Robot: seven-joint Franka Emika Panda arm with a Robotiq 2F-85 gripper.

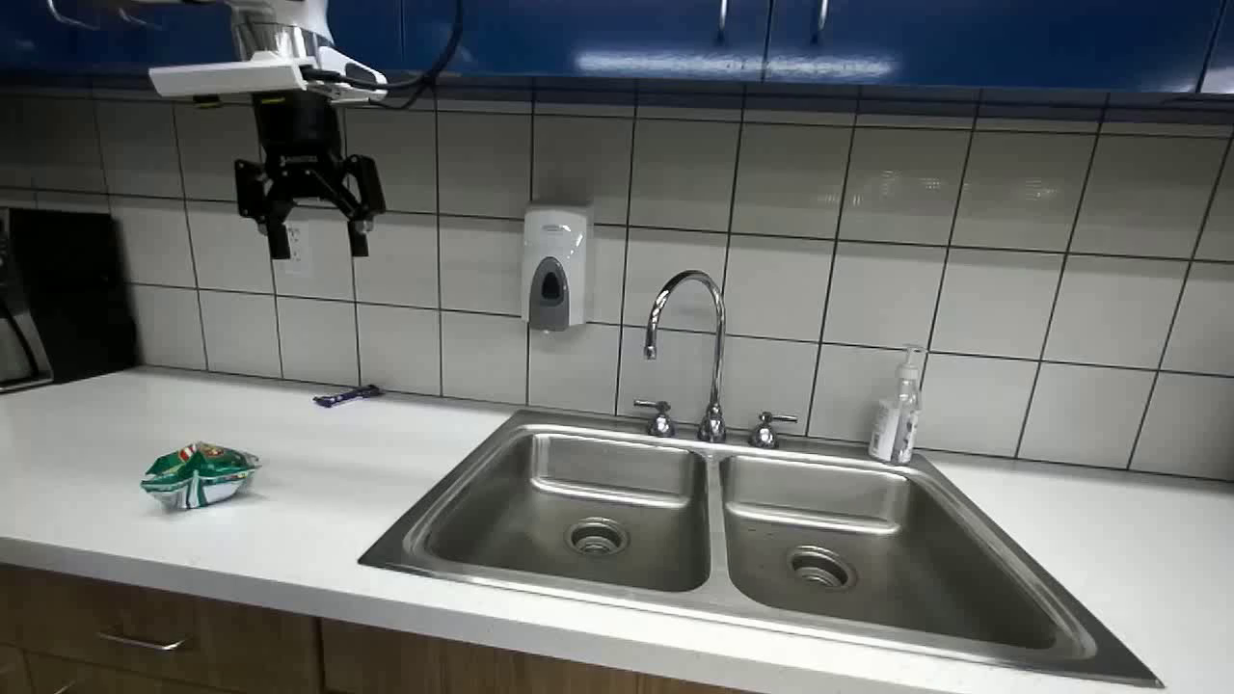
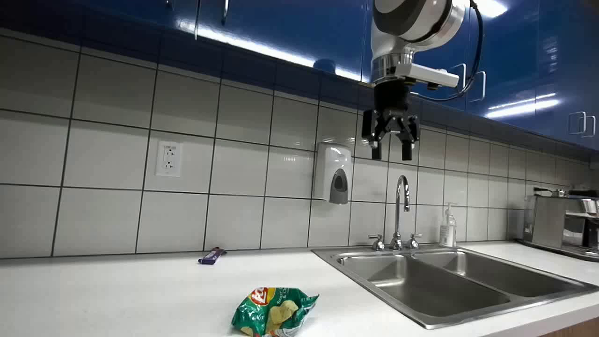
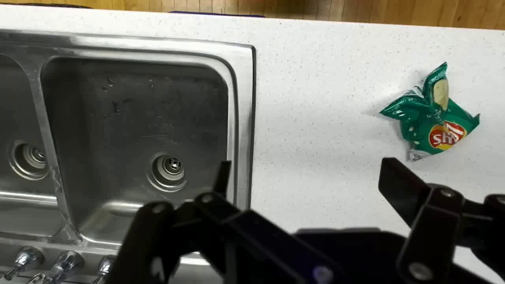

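High above the counter, my gripper [image 1: 318, 243] stands open with nothing between its fingers. A crumpled green chip bag [image 1: 201, 475] lies on the white counter, left of the sink in exterior view 1. The wrist view looks down on that bag [image 3: 438, 116] at the upper right, beyond one finger [image 3: 402, 189] and well below it. Near the tiled wall rests a small purple wrapper [image 2: 212, 256]; the wrist view does not show it. The double steel sink [image 1: 717, 509] has two basins, and both look empty.
A chrome faucet [image 1: 717, 347] rises behind the sink, with a clear pump bottle [image 1: 898, 411] to its right. On the wall hangs a soap dispenser [image 1: 557, 268]. Blue cabinets [image 1: 602, 40] run overhead. A steel appliance [image 2: 561, 224] stands beyond the sink. Much of the counter is bare.
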